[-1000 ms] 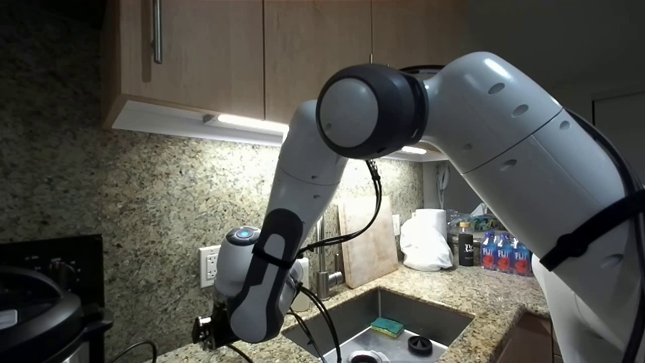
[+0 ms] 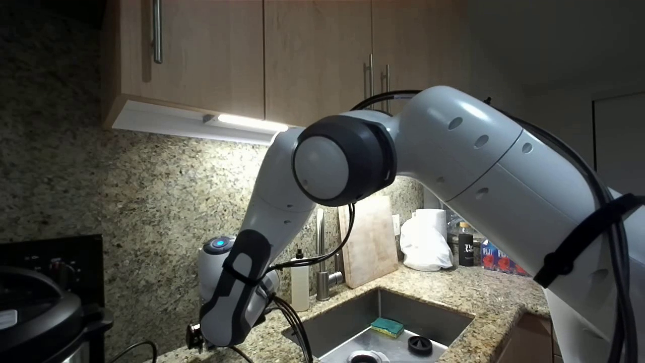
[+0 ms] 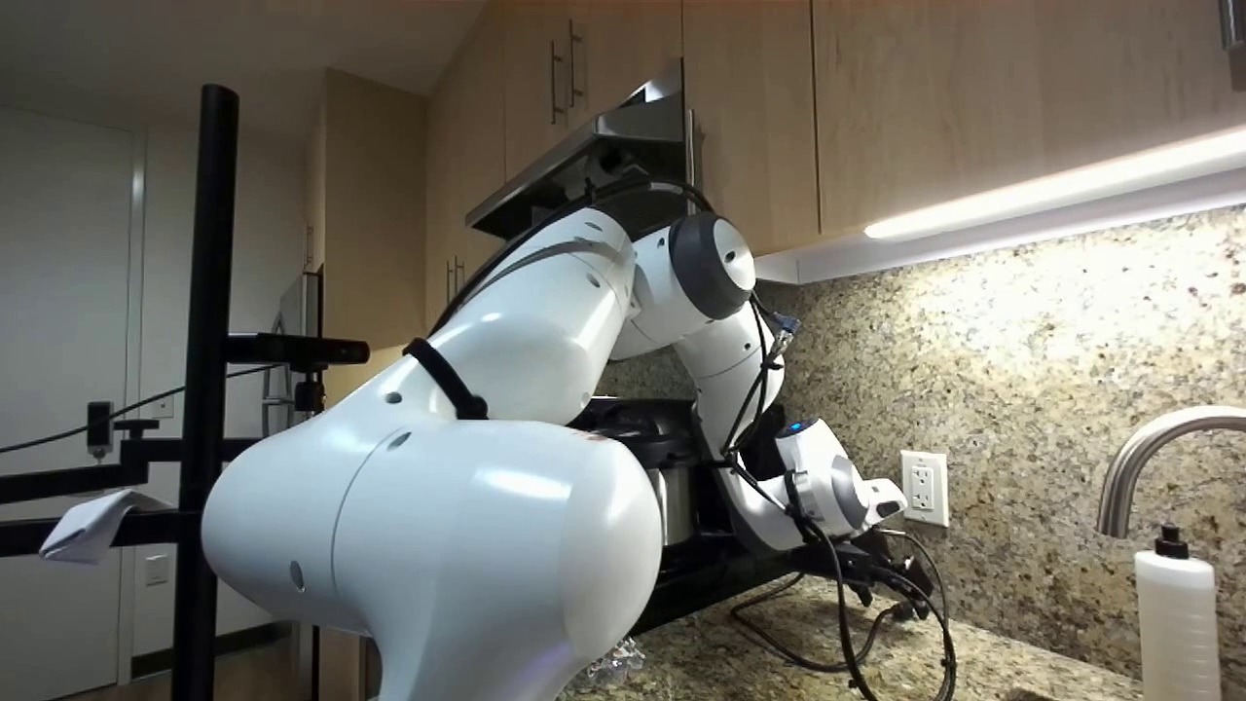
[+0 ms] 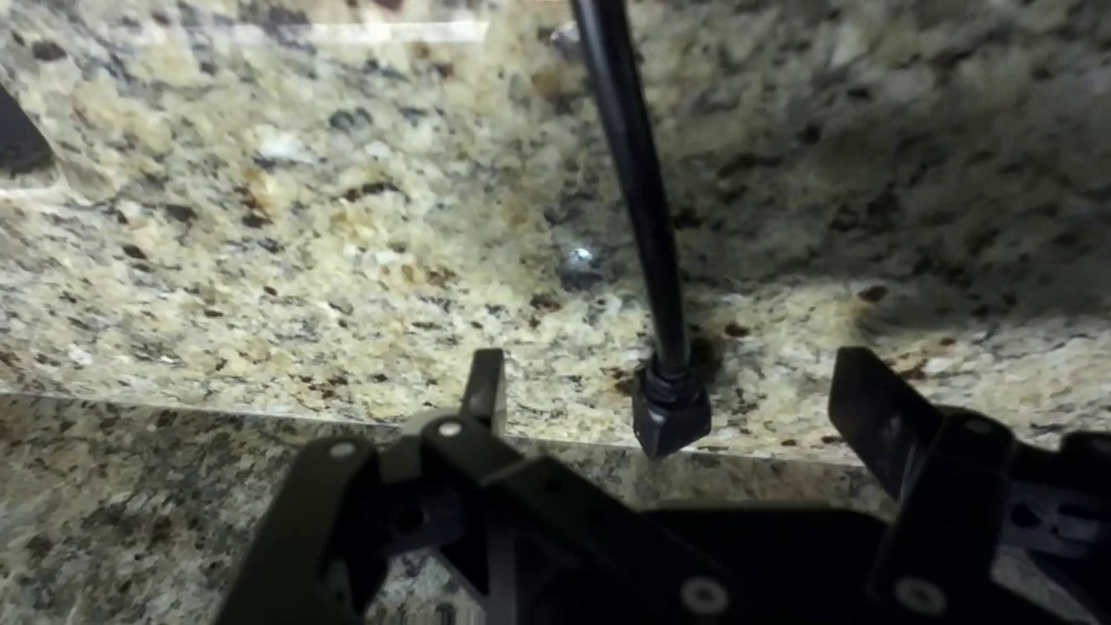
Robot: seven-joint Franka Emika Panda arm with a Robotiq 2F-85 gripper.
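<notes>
In the wrist view a black cable [image 4: 637, 198] runs down over the speckled granite to a black plug-like end [image 4: 669, 411]. That end sits near the seam between two granite surfaces. My gripper is open, its black fingers [image 4: 872, 411] spread wide on both sides of the cable end. A clear gap separates the cable end from each finger, so nothing is gripped. In exterior view 2 the gripper [image 3: 894, 574] is low over the counter by the backsplash, partly hidden among cables. Exterior view 1 shows only a bit of it beyond the wrist.
A white wall outlet [image 3: 925, 487] is on the backsplash close to the hand. A black cooker [image 2: 42, 308] stands left. The sink [image 2: 393, 305] holds a sponge [image 2: 387, 326]; behind it are a soap bottle [image 2: 300, 284], a faucet [image 2: 321, 281] and a cutting board [image 2: 370, 242].
In exterior view 1 the arm has moved left and lower, bringing the hand down nearer the counter. The wall outlet seen there earlier is now hidden behind the arm.
</notes>
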